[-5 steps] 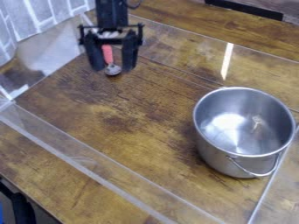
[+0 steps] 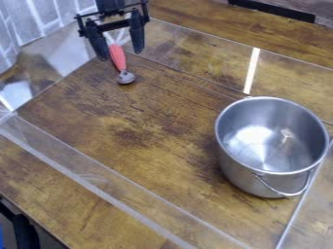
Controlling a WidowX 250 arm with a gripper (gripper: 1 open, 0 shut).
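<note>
My black gripper (image 2: 113,39) is at the top left, its two fingers spread wide with the upper end of a red handle visible between them. Just below it a small utensil with a red handle (image 2: 117,56) and a round metal head (image 2: 127,78) lies on the wooden table (image 2: 130,136). Part of the handle's upper end is close behind the gripper; whether they touch I cannot tell. A large steel pot (image 2: 270,148) with a wire handle stands empty at the right.
Clear plastic edges border the work area on the left, front and right. The middle of the table between the utensil and the pot is bare.
Since a second ago my gripper has moved up and back in the view, away from the middle, uncovering more of the red-handled utensil. The utensil and pot look unmoved.
</note>
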